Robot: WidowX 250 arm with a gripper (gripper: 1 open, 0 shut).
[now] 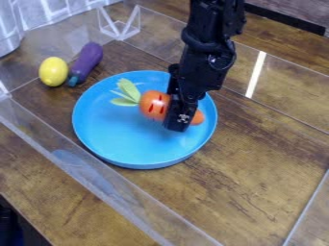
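My black gripper (180, 109) is down over a blue plate (114, 133), shut on an orange carrot (154, 104) with pale green leaves (125, 93) pointing up-left. The carrot's orange shows on both sides of the dark fingers, partly hidden by them. Whether it rests on the plate or is slightly raised I cannot tell.
A yellow egg-shaped object (53, 70) and a purple eggplant (84, 60) lie at the upper left, outside the plate. The wooden table (257, 163) is clear to the right. A transparent edge runs along the lower left.
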